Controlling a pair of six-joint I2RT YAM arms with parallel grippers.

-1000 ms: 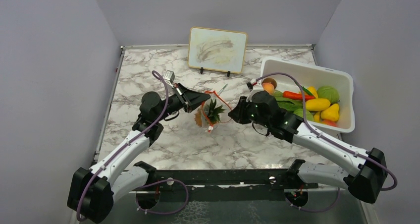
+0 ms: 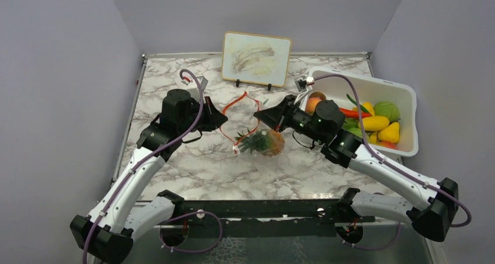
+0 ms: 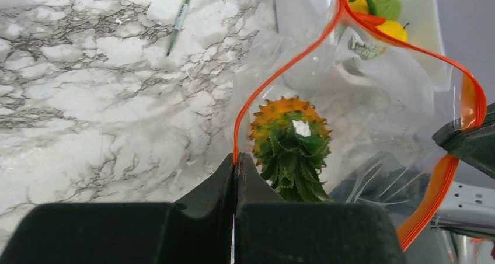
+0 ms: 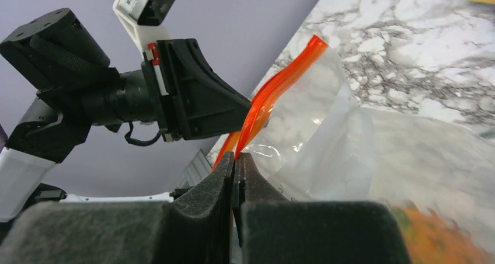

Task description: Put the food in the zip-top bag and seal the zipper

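A clear zip top bag (image 3: 373, 112) hangs between my two grippers, its orange-red rim spread wide. Inside it lies a pineapple (image 3: 292, 141), its green leaves toward the mouth; from above the pineapple (image 2: 273, 142) appears low between the arms. My left gripper (image 2: 225, 119) is shut on the rim's left side, where the thin orange edge enters between its fingertips. On the opposite side, my right gripper (image 2: 257, 115) is shut on the rim, and the orange edge (image 4: 277, 94) rises from its fingertips (image 4: 248, 173).
At the right stands a white bin (image 2: 408, 112) of several toy fruits and vegetables. A whiteboard (image 2: 257, 58) is propped at the back. A green pen (image 3: 181, 18) lies on the marble table, whose left and front areas are clear.
Both grippers have shifted left with the bag held between them. The bag has swung: the pineapple's body went from the left of its leaves to the right, and the rim's opening changed shape.
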